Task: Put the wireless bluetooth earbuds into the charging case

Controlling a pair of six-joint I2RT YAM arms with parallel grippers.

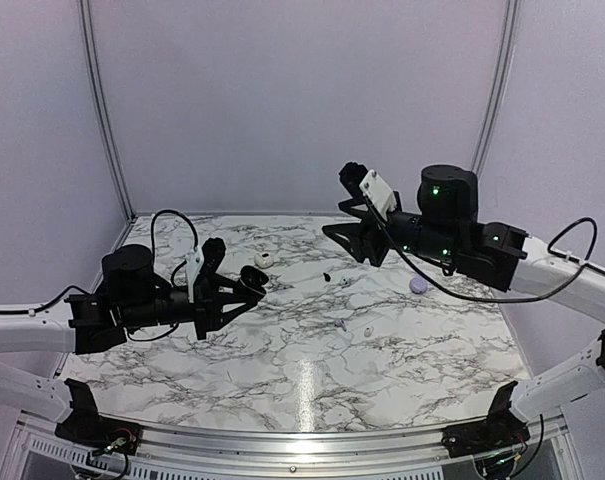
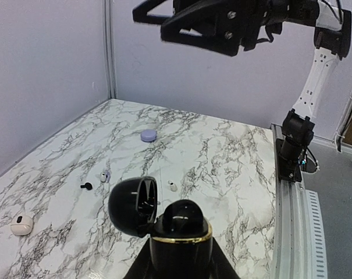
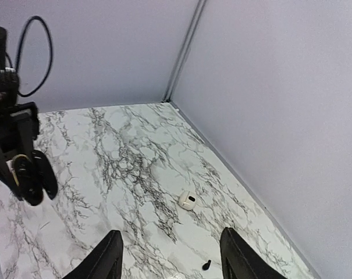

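Observation:
The black charging case (image 2: 181, 256) has a gold rim, and its lid (image 2: 131, 206) is swung open. My left gripper (image 1: 246, 296) is shut on this case and keeps it above the table. A dark rounded bump rises from the case's opening in the left wrist view; whether it is a seated earbud I cannot tell. A small black earbud lies on the marble table, also visible in the left wrist view (image 2: 86, 186). Higher up and to the right, my right gripper (image 1: 334, 218) hangs open, with nothing between its fingers.
A white case (image 2: 22, 225) rests on the table's left part, and a purple case (image 2: 148, 135) on its right. Three small pale pieces, one (image 2: 105, 175) near the black earbud and two further front, lie between. The front middle is bare marble.

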